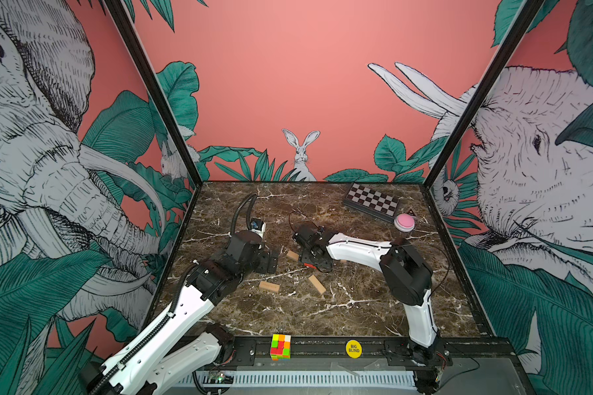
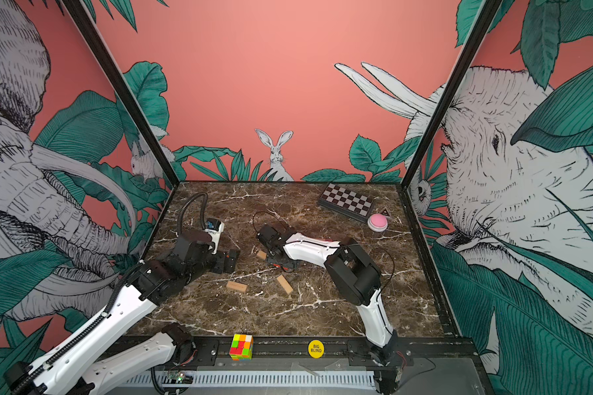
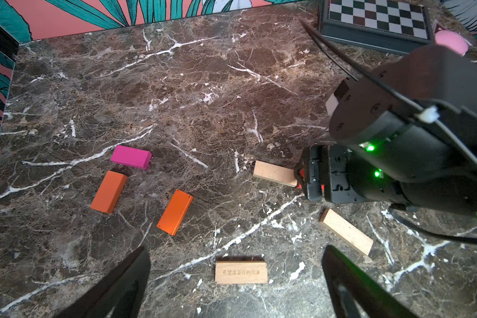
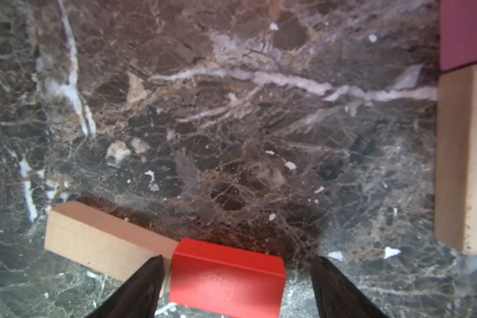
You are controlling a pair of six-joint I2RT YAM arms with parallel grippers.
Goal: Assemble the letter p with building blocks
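Note:
In the right wrist view a red block (image 4: 226, 278) lies on the table between the fingers of my open right gripper. Its left end meets a plain wooden block (image 4: 98, 241). At that view's right edge, another wooden block (image 4: 463, 159) sits end to end with a pink block (image 4: 466, 31). My left gripper hangs open over a wooden block with lettering (image 3: 241, 272). Another wooden block (image 3: 347, 231) lies slanted to its right. Farther left are a magenta block (image 3: 131, 157), a dark orange block (image 3: 109, 191) and a bright orange block (image 3: 175, 212).
A checkered board (image 1: 372, 200) and a pink button (image 1: 405, 222) stand at the back right. At the front edge sits a colored cube (image 1: 280, 346). The two grippers are close together near mid-table; the back left of the table is free.

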